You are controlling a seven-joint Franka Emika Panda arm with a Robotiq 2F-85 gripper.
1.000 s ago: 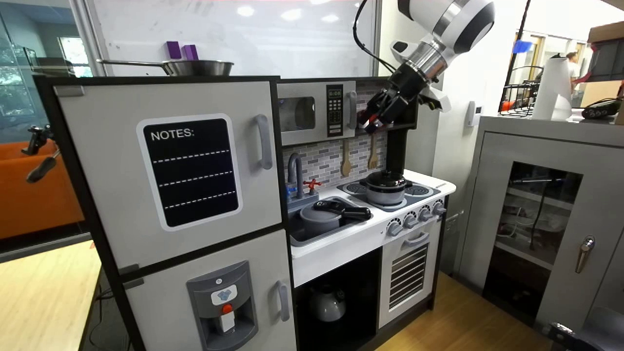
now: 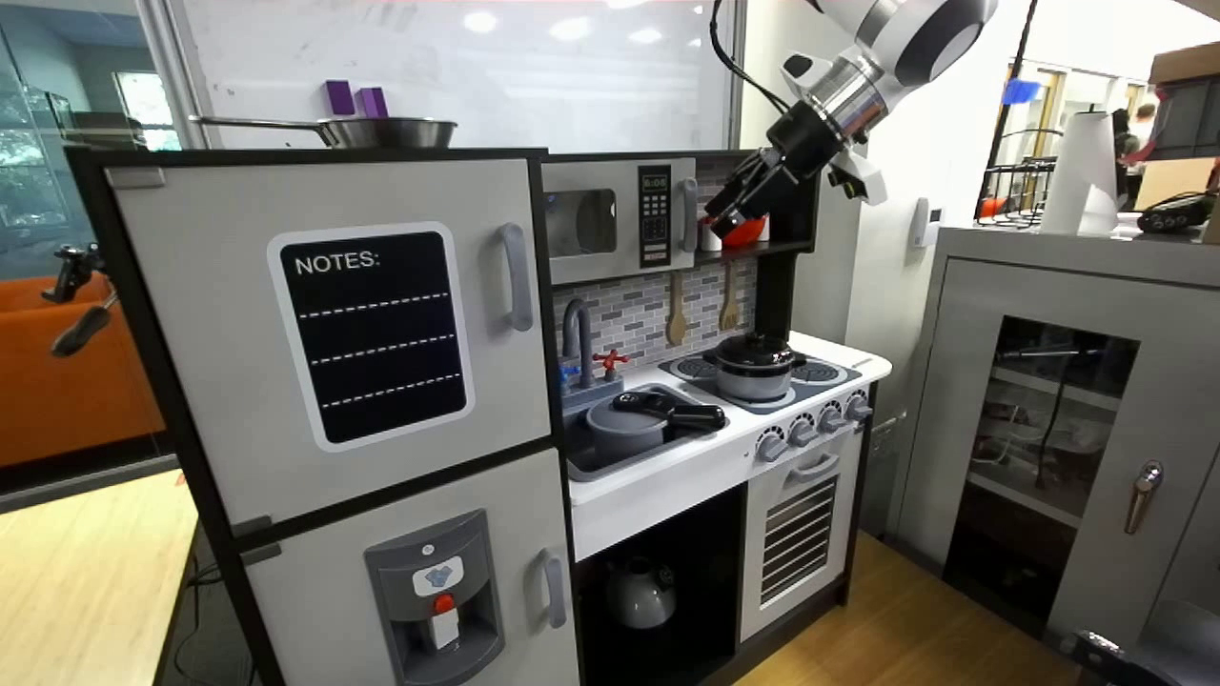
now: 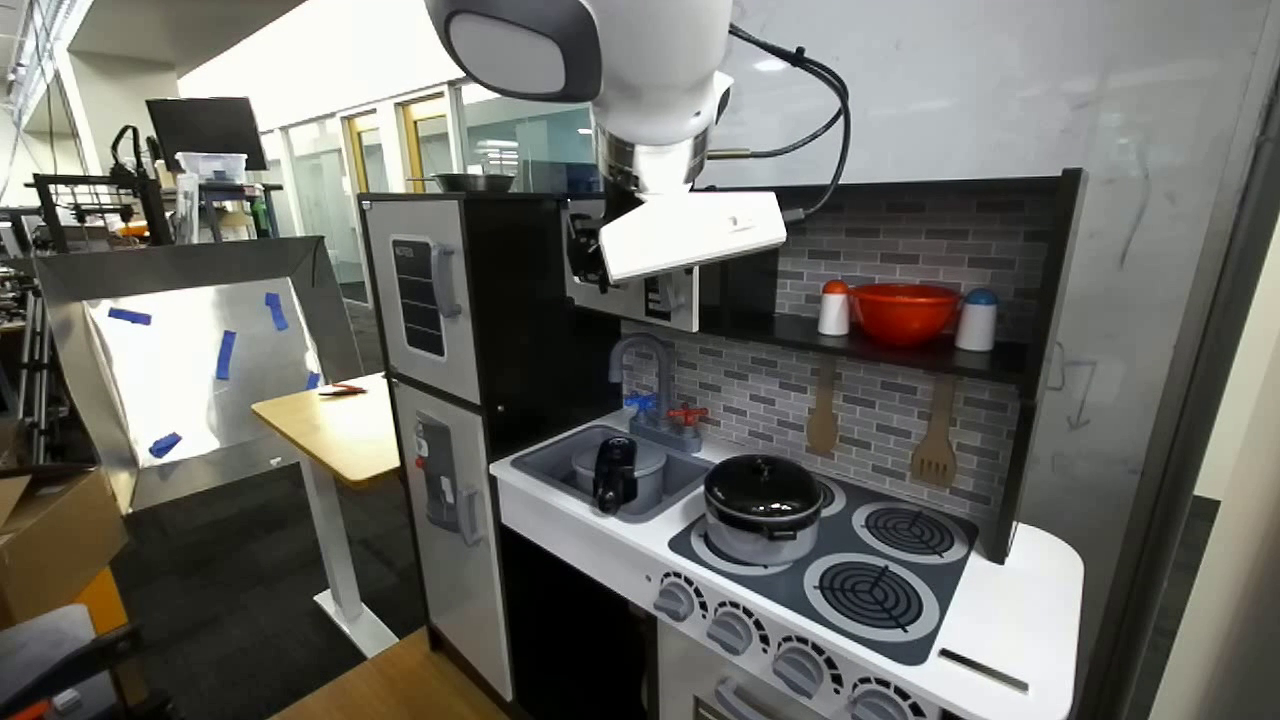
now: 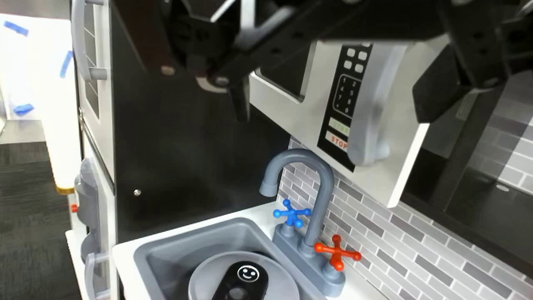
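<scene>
My gripper is open, its two dark fingers wide apart in the wrist view. Between them, farther off, appears the grey handle (image 4: 374,105) of the toy microwave (image 4: 300,117), whose door looks closed. I cannot tell the exact gap to the handle, but nothing is visibly gripped. From exterior view 1, the gripper (image 2: 732,206) hangs just right of the microwave handle (image 2: 689,213), in front of the shelf. The arm's white camera housing (image 3: 693,235) hides most of the fingers in exterior view 2.
A lidded pot (image 3: 764,510) stands on the stove, and a grey pan (image 2: 626,429) lies in the sink (image 3: 546,462). On the shelf are a red bowl (image 3: 902,314) and two shakers. The tall toy fridge (image 2: 309,332) stands left. Open air lies above the stove.
The gripper has risen a little in front of the shelf. Its wrist and arm have shifted up and right in exterior view 1. The kitchen objects look unmoved.
</scene>
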